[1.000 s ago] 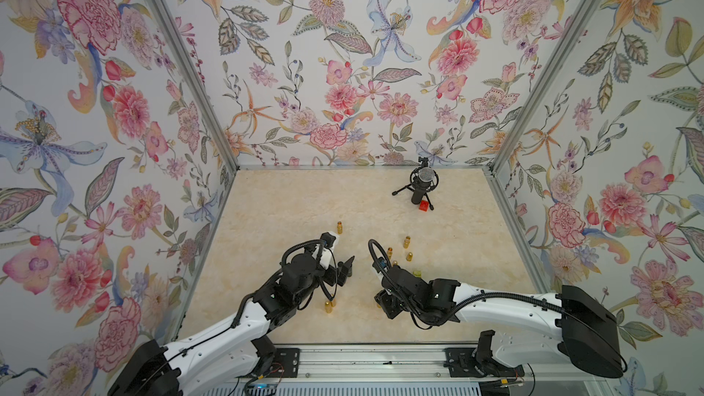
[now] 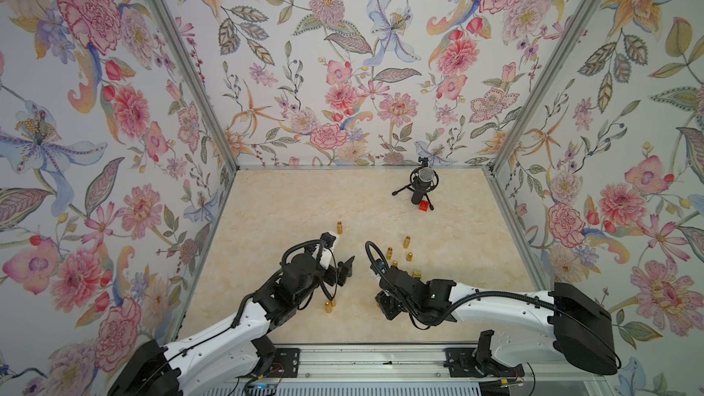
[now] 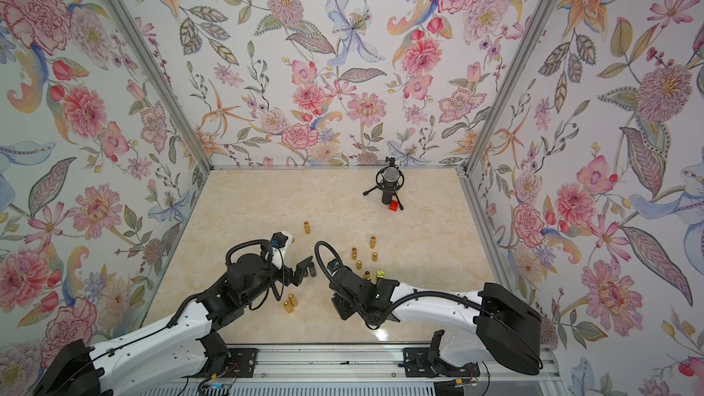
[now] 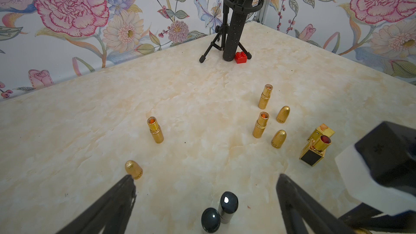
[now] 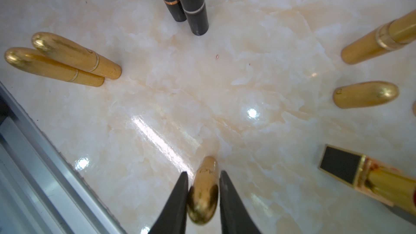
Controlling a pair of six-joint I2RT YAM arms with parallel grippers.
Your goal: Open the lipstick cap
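Note:
A gold lipstick with a rounded end sits between the fingertips of my right gripper, which is shut on it. Its narrow far part points down at the tabletop; whether it touches is unclear. My left gripper hangs open over the table, with two upright black lipsticks below and between its spread fingers. Uncapped gold lipsticks stand farther back with loose gold caps near them. At the left of the right wrist view, two gold lipsticks stand side by side, caps on.
An uncapped square gold lipstick stands to the right, its small gold cap behind it. A microphone on a tripod and a red brick occupy the back right. The back left of the table is bare.
The right arm has shifted very slightly since a second ago, its wrist tilting a little.

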